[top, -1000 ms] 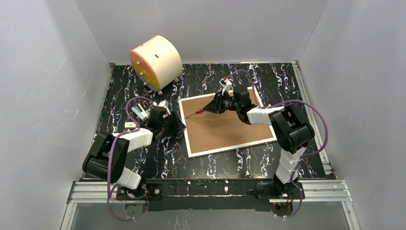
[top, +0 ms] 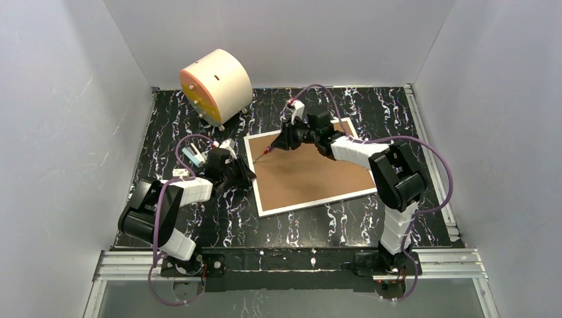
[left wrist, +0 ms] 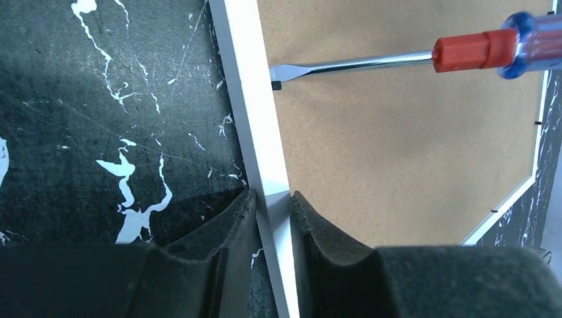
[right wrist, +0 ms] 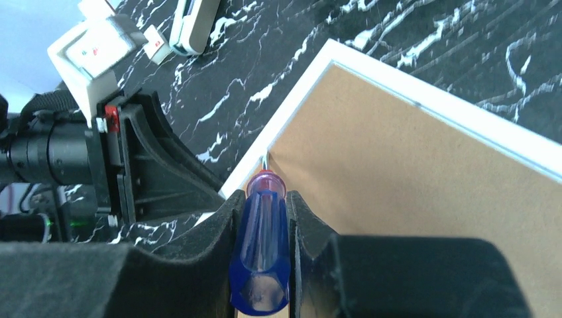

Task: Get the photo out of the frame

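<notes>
The picture frame [top: 315, 204] lies back side up on the table, with a white border around a brown backing board [top: 311, 175]. No photo shows. My left gripper is shut on the frame's left white edge [left wrist: 255, 106]. A screwdriver [right wrist: 262, 245] with a blue and red handle is held in my right gripper, which is shut on the handle. In the left wrist view, the flat tip of the screwdriver [left wrist: 371, 63] lies at the inner side of that left edge, over a small black tab [left wrist: 276, 85].
A cream cylinder [top: 222, 86] with an orange and yellow face stands at the back left. Small white and blue items [top: 194, 155] lie behind my left gripper. More black tabs [left wrist: 538, 123] line the frame's other edges. The dark marbled table [top: 298, 232] is clear in front.
My right gripper has moved left and slightly back with the screwdriver. The frame has shifted a little to the left. My left gripper keeps its hold on the edge, nearly still.
</notes>
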